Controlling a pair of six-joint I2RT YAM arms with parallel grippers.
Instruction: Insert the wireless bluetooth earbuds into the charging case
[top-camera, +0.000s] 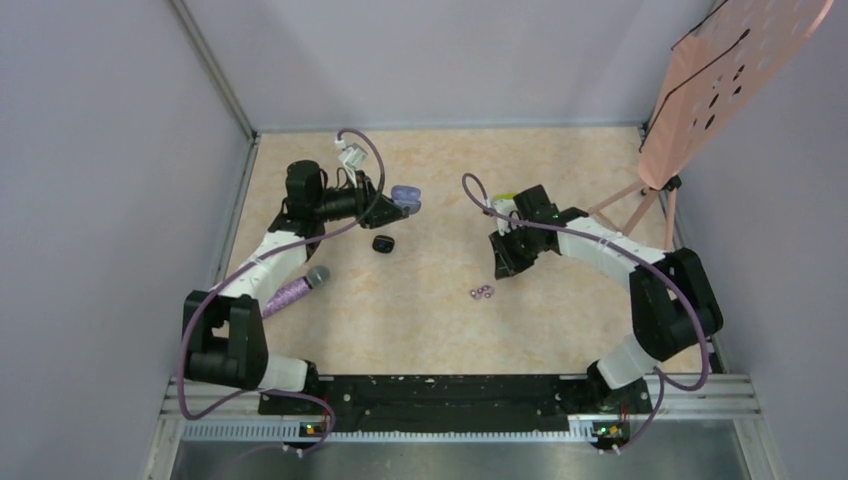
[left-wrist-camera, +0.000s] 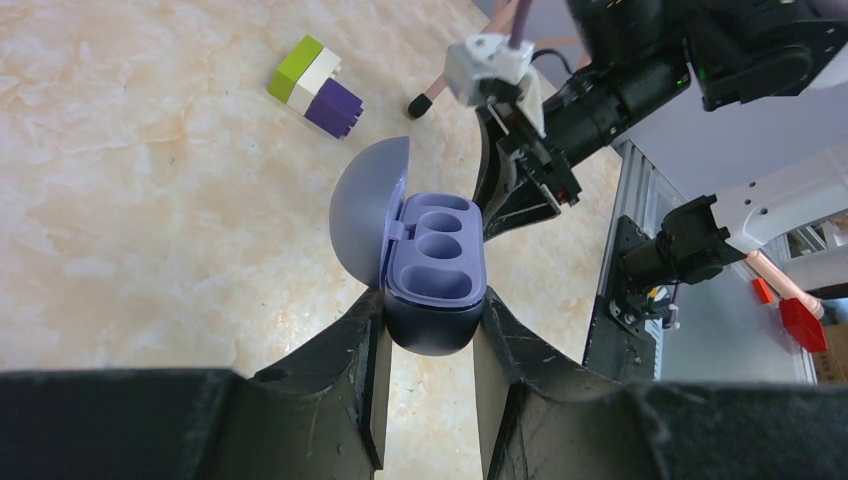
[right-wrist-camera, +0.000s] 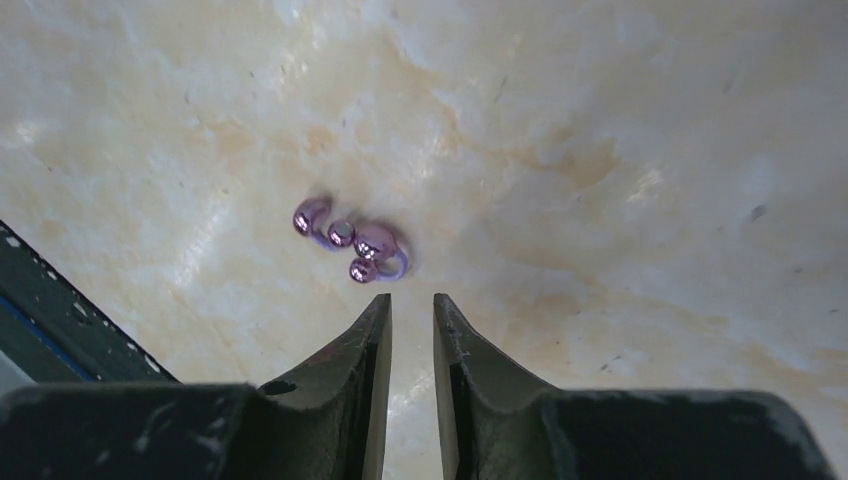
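Observation:
The purple charging case (left-wrist-camera: 438, 250), its lid raised and its slots empty, is held off the table by my left gripper, whose fingers close on its rounded base. From above, the case (top-camera: 406, 196) shows at the tip of the left arm. Two shiny purple earbuds (right-wrist-camera: 375, 243) lie close together on the table, also visible as small earbuds (top-camera: 483, 292) in the top view. My right gripper is open above the table, nothing between its fingers; the earbuds are just beyond its left fingertip in the right wrist view.
A small black case (top-camera: 383, 244) lies near the left arm, and a purple microphone (top-camera: 296, 291) farther left. Green, white and purple blocks (left-wrist-camera: 316, 87) lie at the back, behind the right gripper. The table's middle is clear.

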